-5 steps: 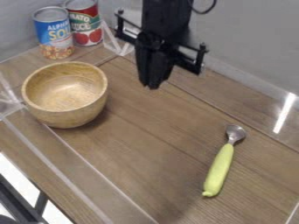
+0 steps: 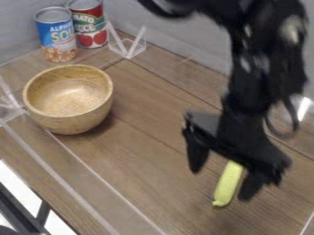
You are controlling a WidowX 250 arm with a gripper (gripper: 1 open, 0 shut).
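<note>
My black gripper (image 2: 225,163) is low at the right, open, with its two fingers on either side of a utensil with a pale yellow-green handle (image 2: 226,187) lying on the wooden table. The gripper hides the utensil's metal end. Whether the fingers touch it cannot be told.
A wooden bowl (image 2: 68,114) sits at the left. Two cans stand at the back left, an alphabet soup can (image 2: 58,35) and a red can (image 2: 90,23). The table's middle and front (image 2: 135,174) are clear, with an edge at lower left.
My gripper has moved down and to the right, from above the middle of the table near the bowl to over the yellow-green handled utensil, which it now partly hides.
</note>
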